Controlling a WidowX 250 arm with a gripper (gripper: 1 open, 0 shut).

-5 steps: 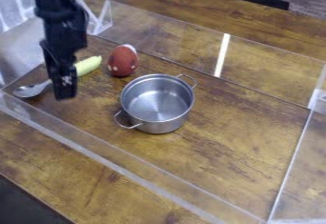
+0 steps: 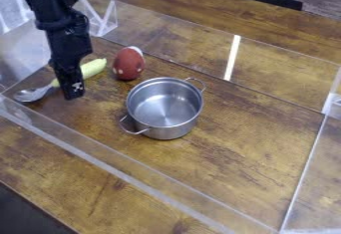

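Note:
My black gripper reaches down at the left, its fingertips low over a metal spoon and beside a pale yellow-green elongated object; it looks shut, and I cannot make out anything held between the fingers. A red egg-shaped object with light specks rests to the right of the gripper. A steel pot with two handles stands at the centre, in front and to the right of the red object.
Clear plastic walls border the wooden surface at the left, back, front and right. The area right of the pot is bare. A white strip lies toward the back.
Over the last second my grippershifted slightly beside the spoon and the pale object. Since a second ago it has shifted slightly. The pot and red object are unmoved.

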